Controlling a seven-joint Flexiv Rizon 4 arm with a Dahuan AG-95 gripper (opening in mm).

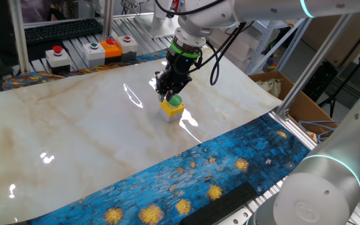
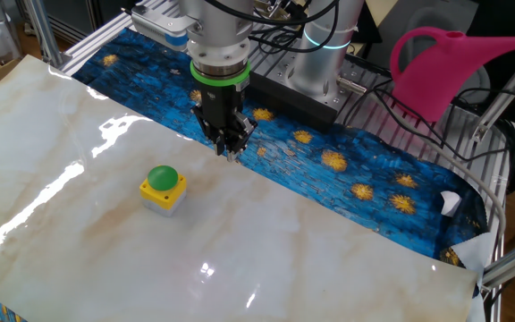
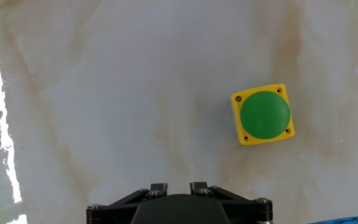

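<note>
A button box with a green domed top, yellow cover and pale base (image 2: pixel 162 190) stands upright on the marble-patterned sheet. From above, in the wrist view, its green dome (image 3: pixel 265 115) lies right of centre, ahead of my fingertips and to their right. My gripper shows a narrow gap between its two black fingertips, with nothing in it. In exterior view 2 the gripper (image 2: pixel 226 156) hangs above the sheet, clear of the box, on the side towards the robot base. Exterior view 1 has the gripper (image 1: pixel 165 97) overlapping the box's top edge.
Several other button boxes, among them an orange one (image 1: pixel 111 50), stand along the rail beyond the sheet, near a black keyboard (image 1: pixel 58 37). A pink watering can (image 2: pixel 432 72) is beside the robot base. Much of the marble sheet (image 1: pixel 74 137) is bare.
</note>
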